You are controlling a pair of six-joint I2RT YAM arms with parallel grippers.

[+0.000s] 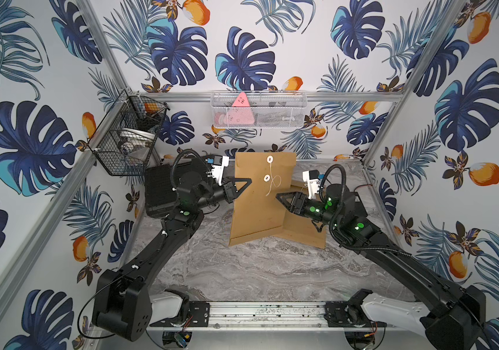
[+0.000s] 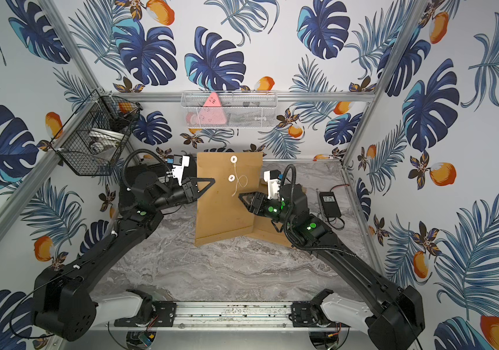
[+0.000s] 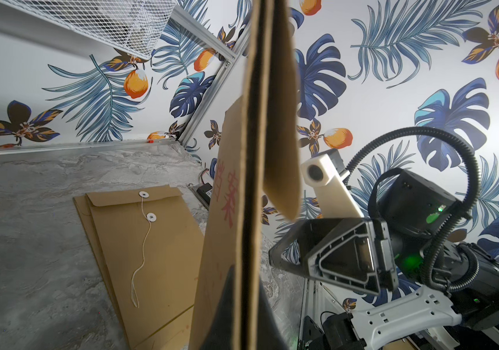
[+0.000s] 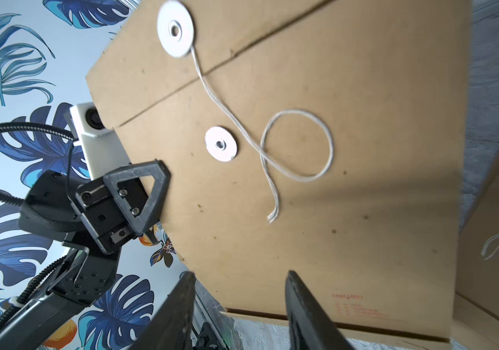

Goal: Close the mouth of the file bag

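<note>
A brown file bag (image 1: 255, 207) stands upright, its left edge in my shut left gripper (image 1: 240, 185); in the left wrist view that edge (image 3: 249, 145) runs between the dark fingers. Its front has two white buttons, the upper button (image 4: 175, 29) on the flap and the lower button (image 4: 220, 143) below, with a loose, looped string (image 4: 296, 178). My right gripper is part open before the bag's front, below the string, with nothing seen gripped. Another brown bag (image 3: 150, 256) lies flat on the table behind, also with buttons and string.
The marble table (image 1: 232, 274) is clear at the front. A black case (image 1: 156, 198) sits at the back left and a black adapter (image 2: 329, 204) at the right. A white wire basket (image 1: 278, 116) and a black wire basket (image 1: 112, 157) hang on the frame.
</note>
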